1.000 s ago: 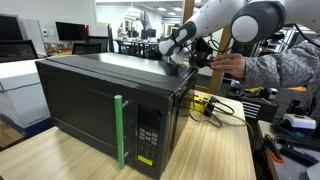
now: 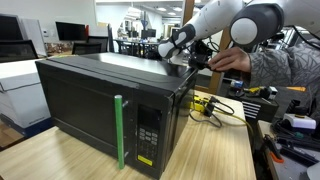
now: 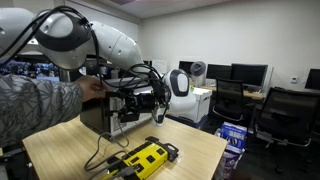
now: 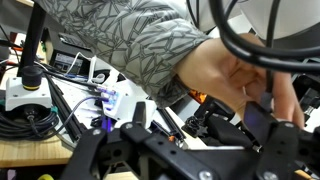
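Observation:
A black microwave (image 2: 95, 105) with a green handle (image 2: 119, 132) stands on the wooden table, its door closed. My gripper (image 3: 132, 104) is beyond the microwave's right end in the first exterior view, above the table. It stands open, and nothing shows held between its fingers. A person's hand (image 4: 235, 75) in a camouflage sleeve reaches in close to the gripper and covers part of the wrist view. Whether the hand touches the gripper, I cannot tell.
A yellow-and-black device (image 3: 145, 161) with a cable lies on the table beside the microwave. The person's sleeve (image 2: 285, 68) crosses the right side. Bare wood (image 2: 210, 155) shows in front of the microwave's right end.
The arm and the person's hand have shifted only slightly at the right. The microwave and the yellow device have not moved.

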